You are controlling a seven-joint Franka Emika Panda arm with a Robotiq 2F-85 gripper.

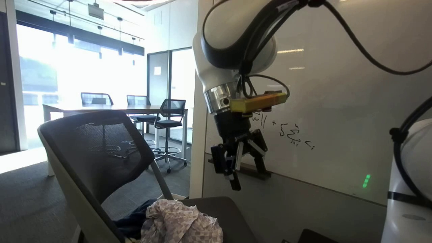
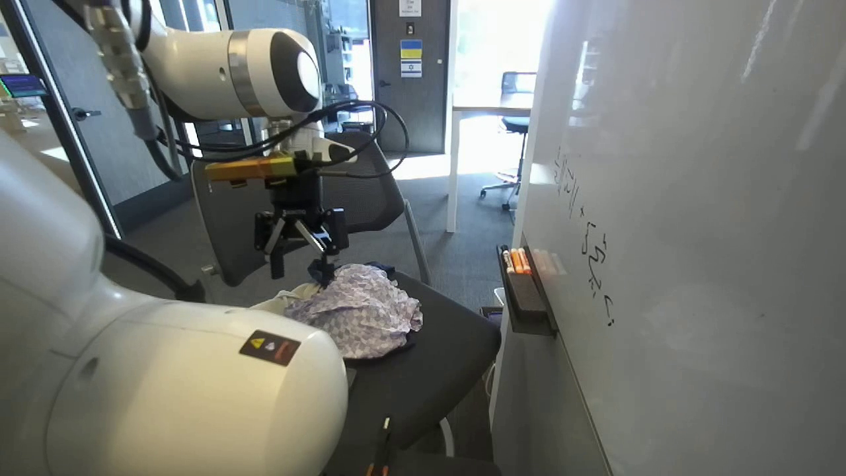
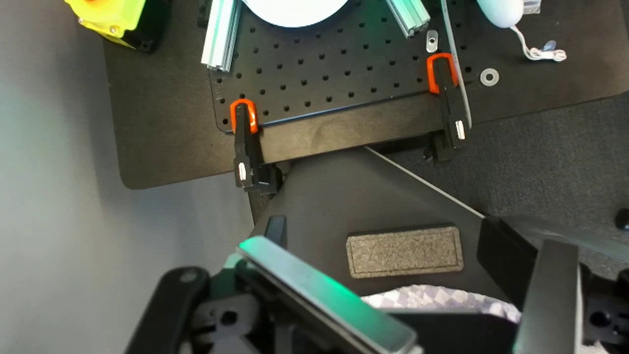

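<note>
My gripper points downward over the chair, its fingers spread apart and nothing between them; it is open. In exterior view 2 the gripper appears above and around the near-left side of a crumpled checkered cloth. Seen from the wrist, a grey-brown, felt-like rectangular block lies on the dark chair seat, between the lines of the two fingers but well below them. Part of the checkered cloth shows beside it, partly hidden by the gripper.
A dark table with a perforated plate and orange-tipped clamps borders the seat. The chair's backrest rises beside the cloth. Nearby stands the whiteboard, with a tray of markers and an eraser.
</note>
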